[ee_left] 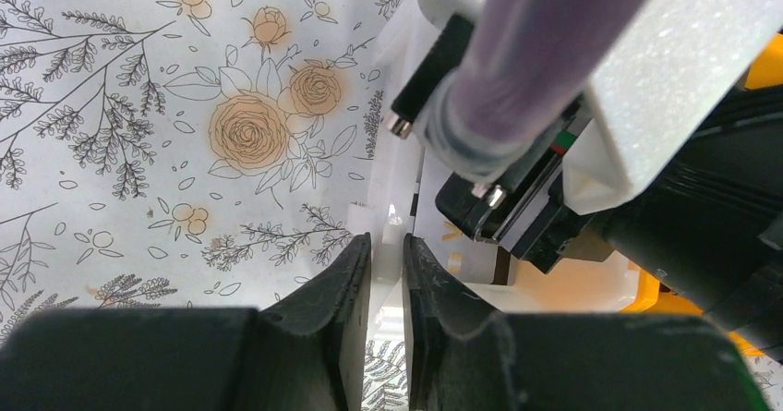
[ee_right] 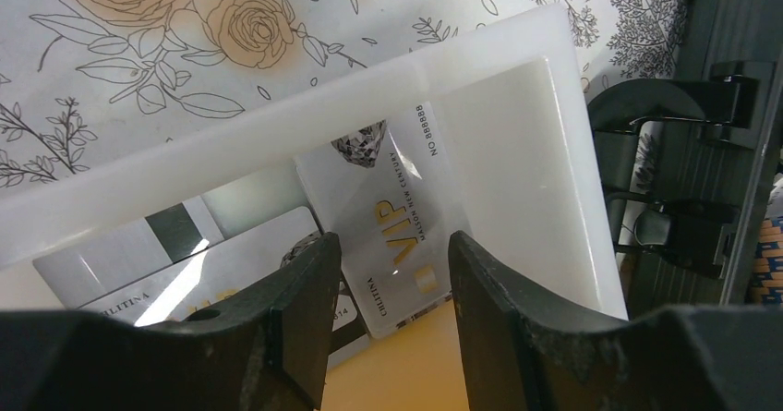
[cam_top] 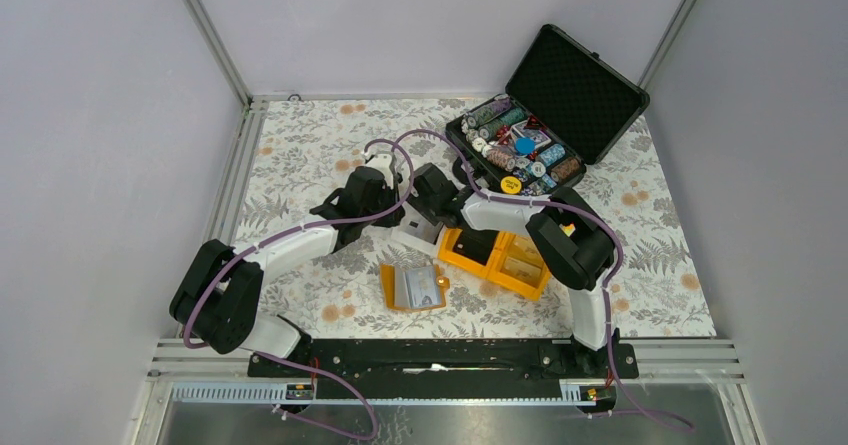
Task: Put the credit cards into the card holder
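In the top view the card holder (cam_top: 420, 285), orange with grey sleeves, lies at front centre. Silver cards lie in a white tray (cam_top: 410, 237) beside the orange case; in the right wrist view one VIP card (ee_right: 388, 212) lies at the tray's end, with another card (ee_right: 212, 277) to its left. My right gripper is open over the VIP card, a fingertip on each side. My left gripper is at the tray's left edge, fingertips round the white rim, a small gap between them; whether it grips the rim is unclear.
The orange case (cam_top: 515, 290) with compartments sits right of the tray. An open black case of poker chips (cam_top: 525, 145) stands at the back right, close to the right arm. Bare patterned table lies to the left and front.
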